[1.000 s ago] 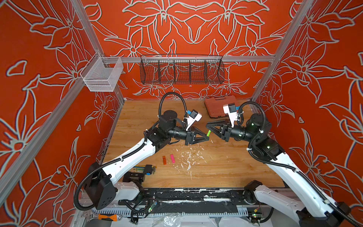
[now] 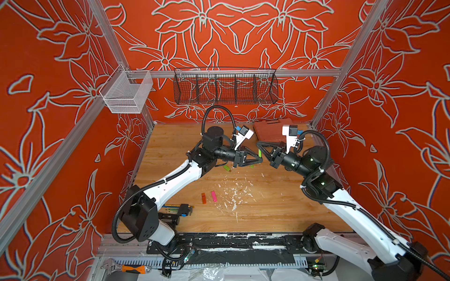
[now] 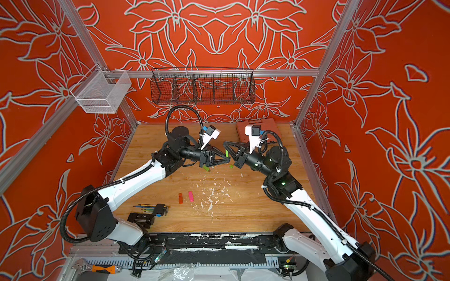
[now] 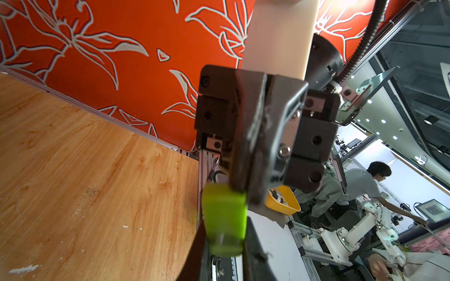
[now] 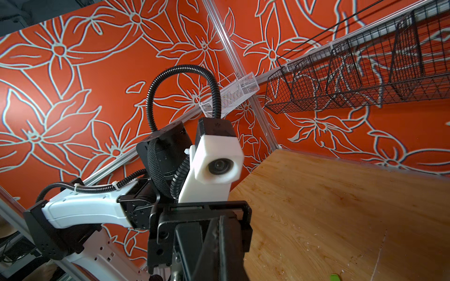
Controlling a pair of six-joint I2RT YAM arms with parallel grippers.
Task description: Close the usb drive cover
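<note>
A green piece of the USB drive [image 2: 259, 153] hangs upright in the air where the two grippers' tips meet, above the table's middle. In the left wrist view it shows large and blurred [image 4: 224, 217], just below the other gripper's fingers. My left gripper [image 2: 257, 159] points right at it; how far it is open is hard to tell. My right gripper [image 3: 226, 144] comes from the right with its fingers at the piece's upper part and looks shut. Smaller green pieces [image 2: 226, 168] lie on the table below the grippers.
A red piece [image 2: 204, 198] and a pink one [image 2: 213, 196] lie on the table, left of white scuffs. A red case [image 2: 272, 128] lies at the back right, tools [image 2: 185, 210] at the front left. Wire baskets hang on the walls. The table's right front is clear.
Both arms have moved back a little, and the green piece with them. The piece has turned from slanted to upright.
</note>
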